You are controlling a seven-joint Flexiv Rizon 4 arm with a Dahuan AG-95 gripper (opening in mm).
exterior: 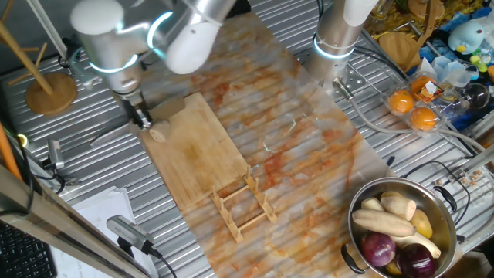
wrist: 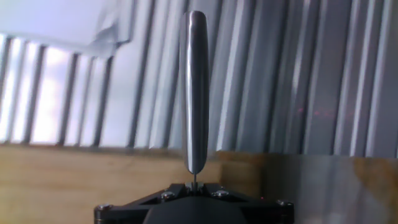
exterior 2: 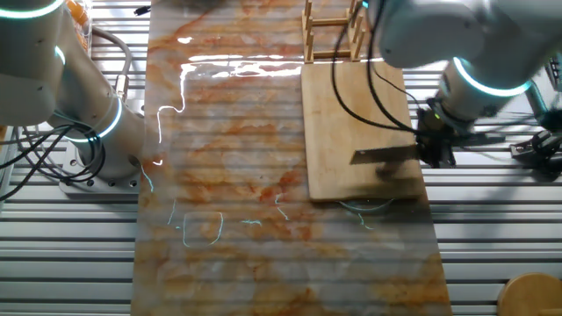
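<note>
My gripper (exterior: 144, 121) is shut on a knife, near the far left corner of the wooden cutting board (exterior: 197, 150). Its metal handle (wrist: 196, 93) stands straight out in the wrist view. In exterior view 2 the dark blade (exterior 2: 378, 155) reaches leftward across the board from the gripper (exterior 2: 435, 145). A pale round slice (exterior: 159, 131) shows right beside the gripper, near the board's edge; whether it clings to the blade or rests on the board I cannot tell.
A small wooden rack (exterior: 244, 208) adjoins the board's near end. Toward the near right stands a steel pot (exterior: 446, 239) with pale roots and purple vegetables. My own arm's base (exterior: 337, 46) stands at the back. The marbled mat (exterior: 309, 185) right of the board is clear.
</note>
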